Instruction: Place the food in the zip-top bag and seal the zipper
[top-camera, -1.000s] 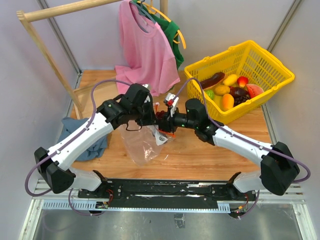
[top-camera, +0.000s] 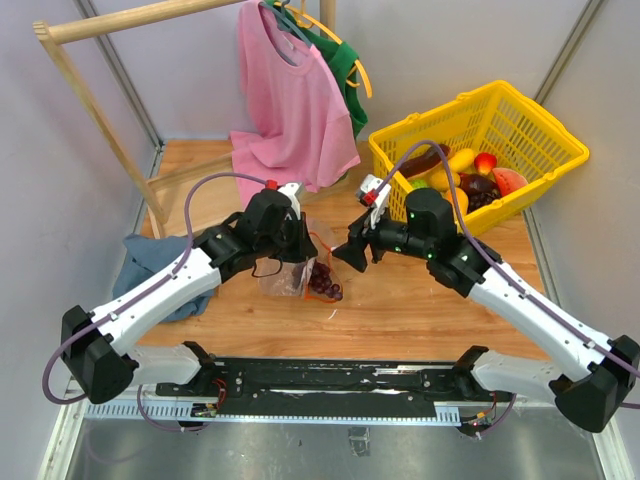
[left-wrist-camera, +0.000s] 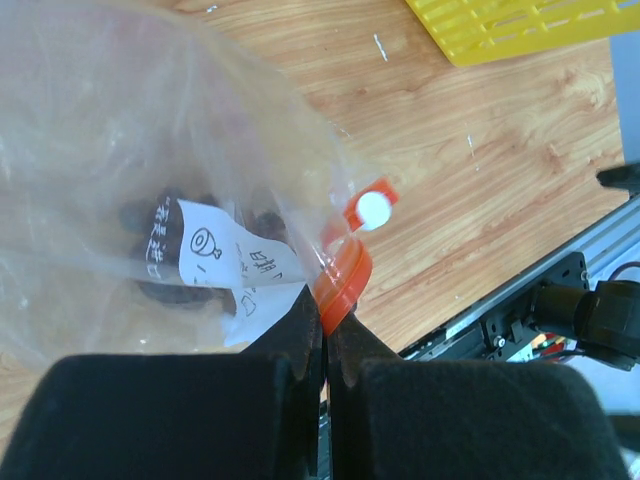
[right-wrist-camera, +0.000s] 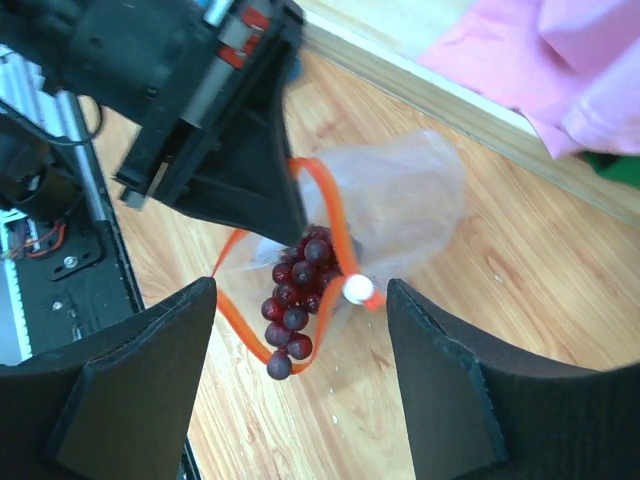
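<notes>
A clear zip bag (top-camera: 284, 280) with an orange zipper stands on the wooden table, dark red grapes (right-wrist-camera: 298, 291) inside and at its opening, with a white label (left-wrist-camera: 224, 247). My left gripper is shut on the bag's orange zipper edge, holding it up. The white slider (left-wrist-camera: 374, 209) sits on the zipper beside it. My right gripper (top-camera: 355, 245) stands open just right of the bag, nothing between its fingers; in the right wrist view the bag and slider lie beyond its fingertips.
A yellow basket (top-camera: 545, 150) of food is at the back right. A wooden rack with pink (top-camera: 285, 120) and green shirts stands behind, a blue cloth (top-camera: 160, 270) at left. The front right table is clear.
My right gripper has drawn back to the right, away from the bag, and the grapes show more in the top view. The left gripper stays at the bag's edge.
</notes>
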